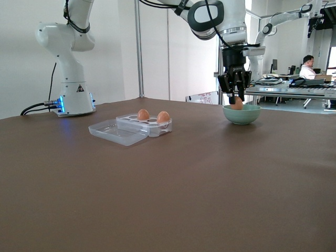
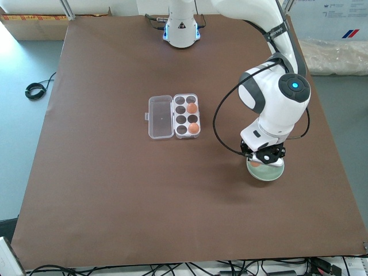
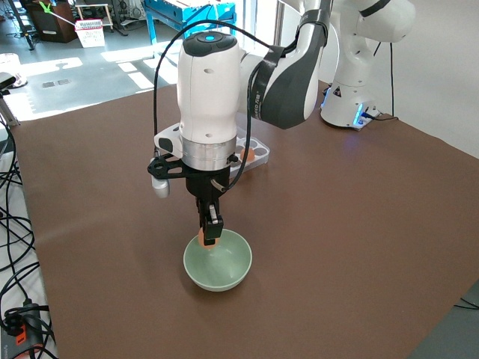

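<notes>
My black gripper [image 1: 235, 95] points down into a green bowl [image 2: 265, 173] [image 1: 241, 117] [image 3: 218, 271] at the table's right side, with a brown egg [image 1: 237, 105] held in its fingertips at the bowl's rim. The top view shows the fingers around the egg's upper part, and the right view shows them mostly covering it. A clear plastic egg box [image 2: 161, 117] [image 1: 118, 134] lies open to the left of the bowl in the left view, holding two eggs [image 2: 192, 108] [image 2: 193, 127] among empty round slots.
The brown table [image 2: 126, 195] is mostly bare. The base of my white robot arm [image 2: 181, 26] [image 1: 73, 89] stands at the back beyond the egg box. Cables run along the near edge in the left view.
</notes>
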